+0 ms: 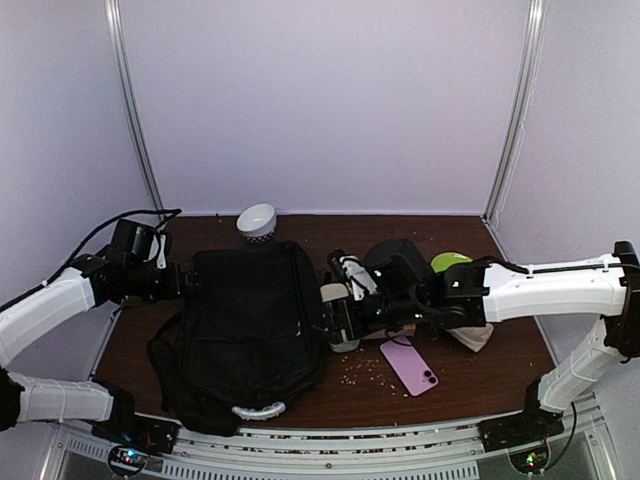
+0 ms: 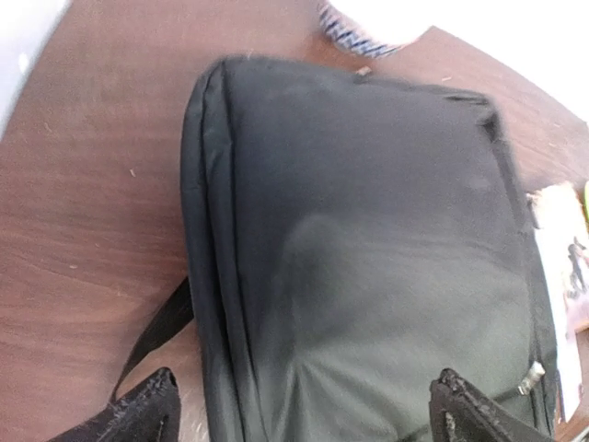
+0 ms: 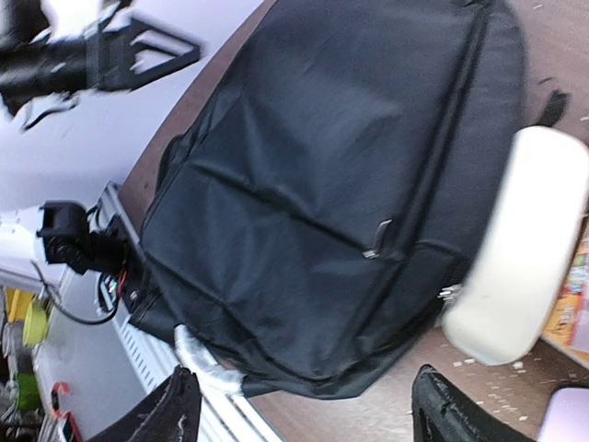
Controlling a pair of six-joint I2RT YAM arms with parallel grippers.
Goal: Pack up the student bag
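A black backpack (image 1: 250, 330) lies flat on the left half of the table, nearly square to its edges, its zip pull (image 3: 377, 239) toward the right side. My left gripper is open over the bag's left part, with no fabric pinched between its fingertips. Also open, my right gripper hangs near the bag's lower right edge, holding nothing. Against the bag's right side rests a white rounded case (image 3: 529, 239), partly covered by the right arm in the top view. A pink phone (image 1: 408, 365) lies right of the bag.
Behind the bag stands a white bowl (image 1: 257, 222). A green plate (image 1: 449, 260) and a pale cloth-like item (image 1: 473, 337) lie at the right, partly behind the right arm. Crumbs (image 1: 370, 373) are scattered beside the phone. Back centre of the table is clear.
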